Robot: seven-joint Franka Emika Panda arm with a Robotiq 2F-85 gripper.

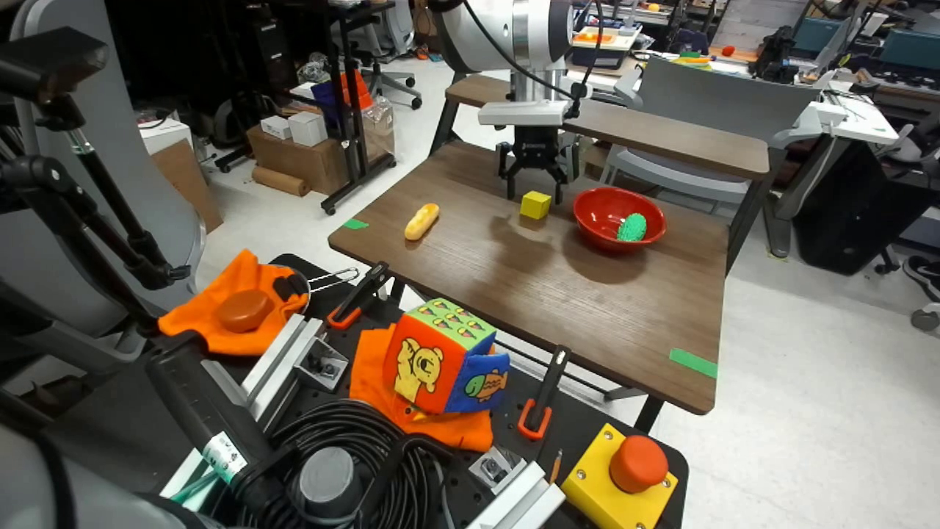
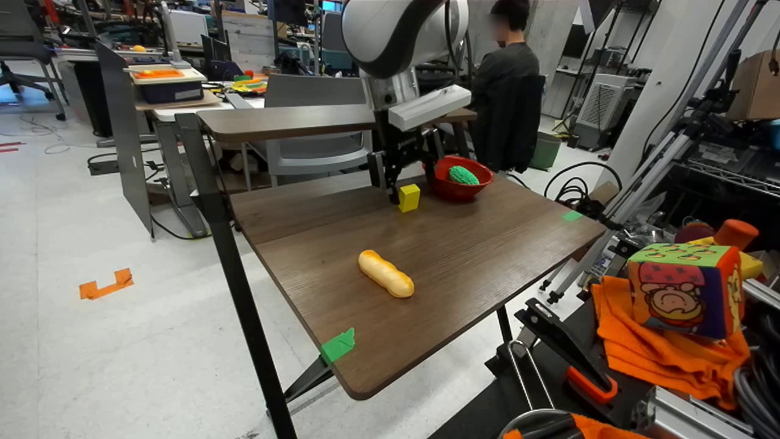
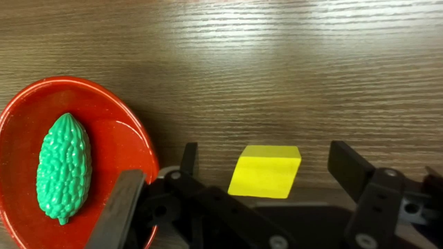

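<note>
My gripper is open, with its two fingers standing apart on either side of a yellow block (image 3: 264,176) in the wrist view. Nothing is clasped; bare wood shows between each finger and the block. From exterior view 1, the gripper (image 1: 534,189) hangs low just above and behind the block (image 1: 534,204), which rests on the brown table. A red bowl (image 1: 592,217) stands close beside it, and inside lies a green bumpy vegetable toy (image 3: 64,170). Toward another edge of the table lies a bread-like toy (image 2: 385,274), well away from the gripper.
Behind the gripper runs a raised wooden shelf (image 1: 670,132). The front of the tabletop (image 1: 564,300) is clear. Beyond it, a black cart bears a soft picture cube (image 1: 445,357), clamps and cables. Green tape (image 1: 693,361) marks a table corner.
</note>
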